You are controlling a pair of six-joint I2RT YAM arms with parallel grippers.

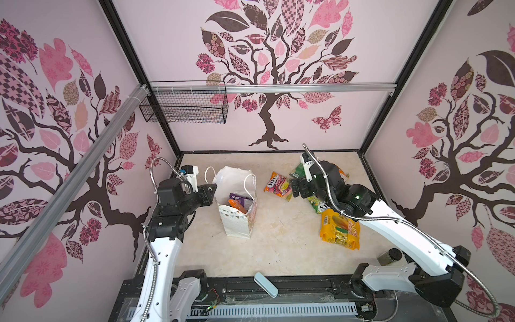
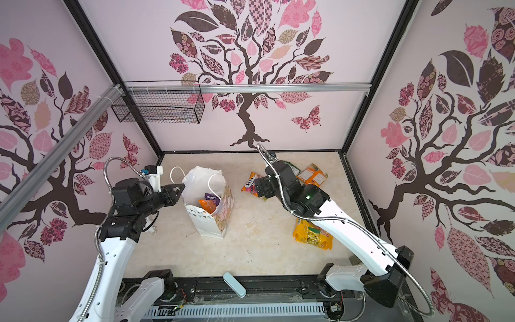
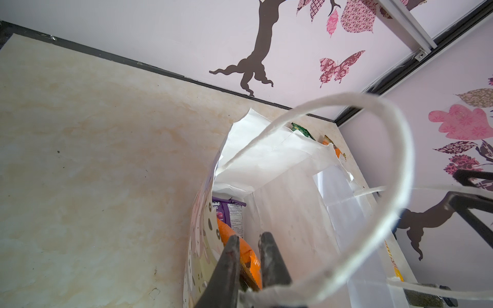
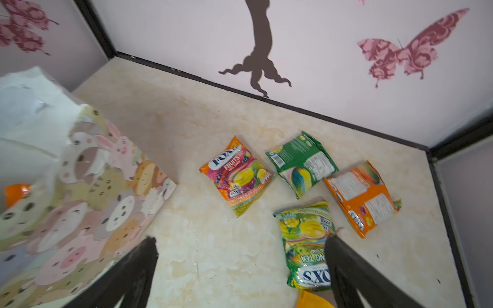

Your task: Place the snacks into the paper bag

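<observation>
The white paper bag (image 1: 236, 222) stands upright and open on the left of the table, printed with animal faces. Inside are a purple packet (image 3: 221, 211) and an orange packet (image 3: 246, 255). My left gripper (image 1: 209, 194) is at the bag's left rim, its fingers (image 3: 229, 261) part open, a bag handle (image 3: 398, 154) blurred before the lens. Above the snacks, my right gripper is wide open and empty. Loose on the table lie a pink fruit packet (image 4: 237, 175), a green packet (image 4: 303, 163), an orange packet (image 4: 362, 197), a green tea packet (image 4: 306, 245) and a yellow packet (image 1: 340, 229).
A wire basket (image 1: 185, 106) hangs on the back wall at the left. At the front edge lies a pale blue object (image 1: 266, 285); a dark-lidded jar (image 1: 390, 256) stands at the front right. Bare table (image 1: 279, 241) separates bag and snacks.
</observation>
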